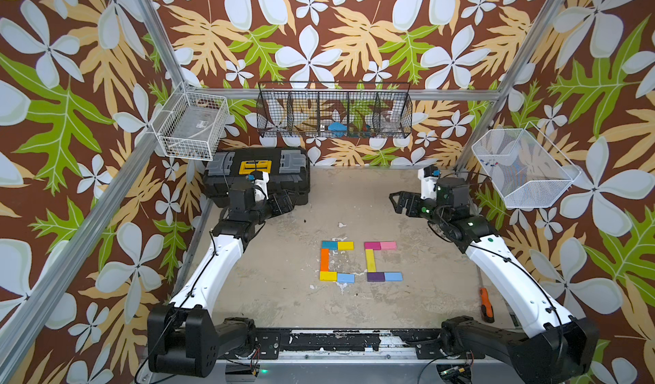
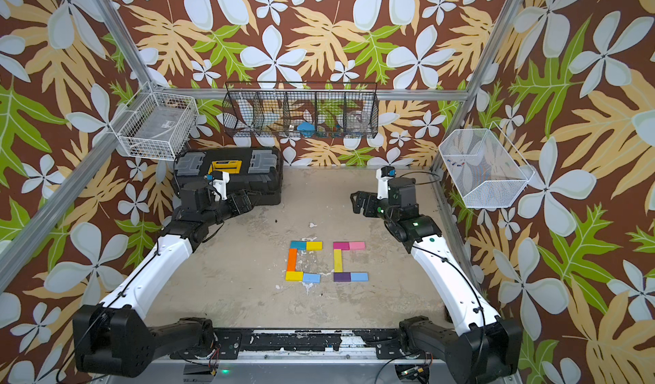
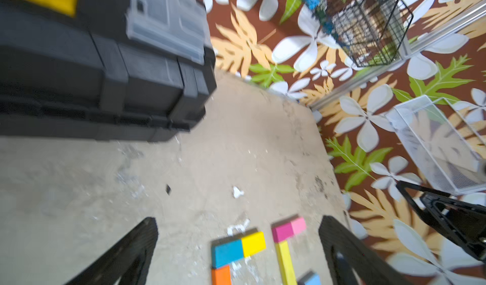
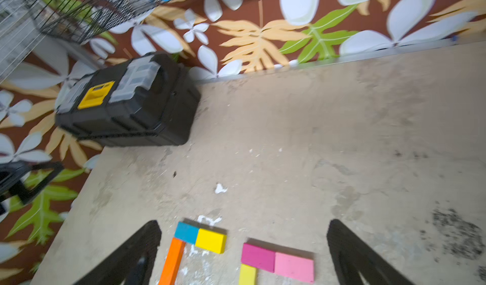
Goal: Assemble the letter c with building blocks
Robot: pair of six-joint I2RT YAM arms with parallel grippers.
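Two c shapes of flat blocks lie side by side on the table. The left one has a teal block (image 1: 329,245), a yellow block (image 1: 346,245), an orange block (image 1: 324,260), a lower yellow block (image 1: 328,276) and a light blue block (image 1: 346,278), which sits slightly lower. In the right one are a magenta block (image 1: 372,245), a pink block (image 1: 387,245), a long yellow block (image 1: 370,261), a purple block (image 1: 376,276) and a light blue block (image 1: 393,276). Both my left gripper and right gripper are open and empty, raised behind the shapes on either side.
A black toolbox (image 1: 293,186) stands at the back left, close to the left gripper. Wire baskets (image 1: 334,114) hang on the back wall. An orange-handled tool (image 1: 485,305) lies at the right edge. The table's back middle is bare.
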